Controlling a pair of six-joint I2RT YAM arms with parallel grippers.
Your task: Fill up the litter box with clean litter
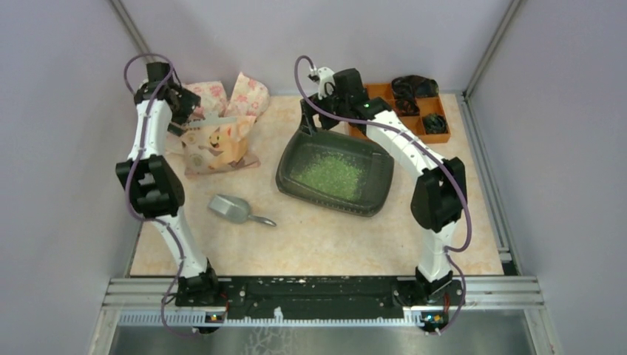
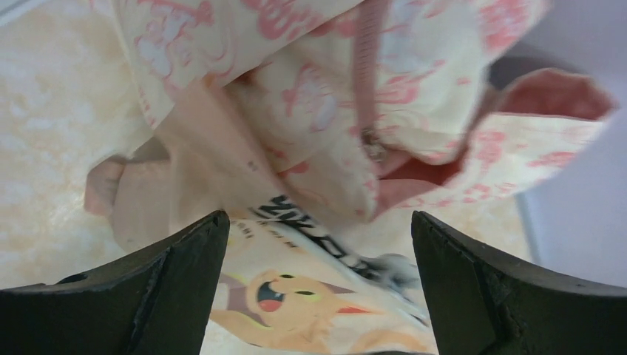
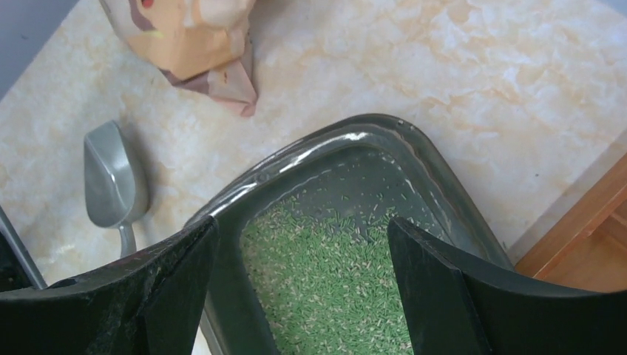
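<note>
A litter bag (image 1: 222,148) printed with a cartoon animal lies at the back left. My left gripper hangs open over its top, close to the crumpled edge, nothing clearly held. The dark green litter box (image 1: 296,185) stands in the middle with green pellets on its floor. Above its back left corner is my right gripper, its fingers apart with nothing between them, pointing down. A grey scoop (image 1: 231,210) lies left of the box, handle pointing right.
Pink-patterned packets (image 1: 248,96) lie behind the bag. A wooden compartment organiser (image 1: 436,137) with black bundles stands at the back right. The front of the table is clear apart from the scoop.
</note>
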